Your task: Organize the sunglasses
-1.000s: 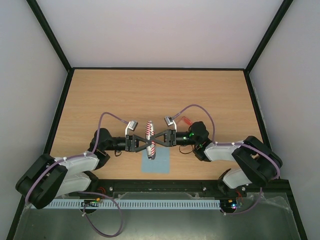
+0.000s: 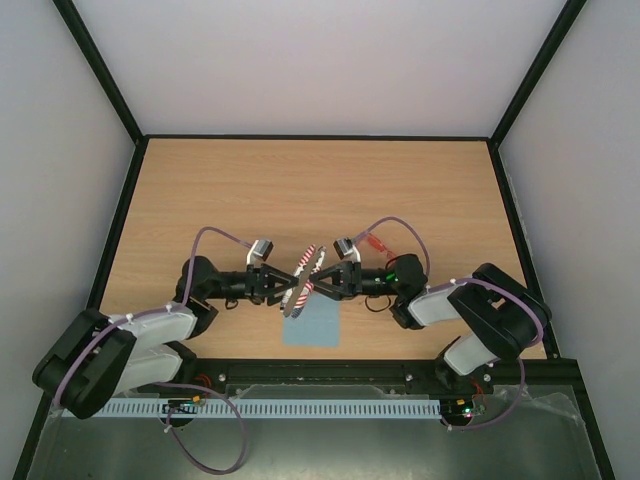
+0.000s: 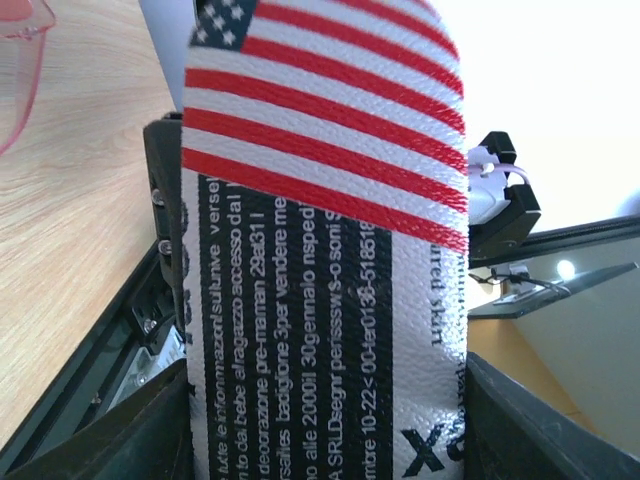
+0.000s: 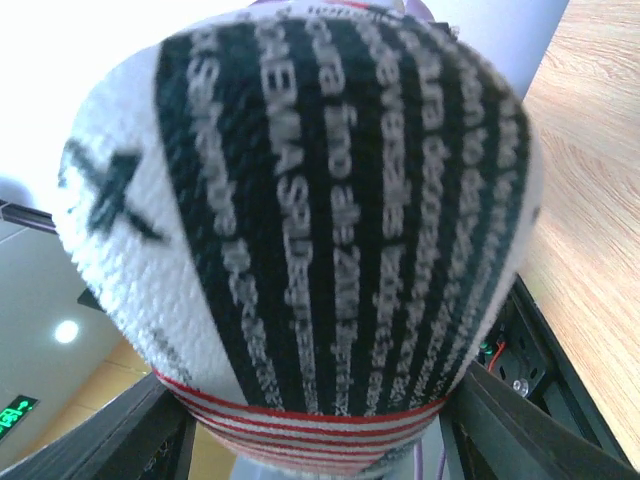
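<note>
A flag-striped glasses case (image 2: 305, 276) with printed black text is held upright between my two grippers above a blue mat (image 2: 312, 330), tilted in the top view. My left gripper (image 2: 290, 283) is at its left side and my right gripper (image 2: 314, 280) at its right. The case (image 3: 320, 300) fills much of the left wrist view, and its lower end most of the right one. It hides the fingertips, so I cannot tell how far either finger is closed. Red sunglasses (image 2: 375, 243) lie behind the right arm.
The wooden table (image 2: 310, 180) is clear across its back half. Walls and black frame rails enclose it at the back and sides. Cables loop over both arms.
The case has tilted, its top leaning rightward in the top view, and now shows as two slanted halves or faces. Both grippers have shifted slightly around it.
</note>
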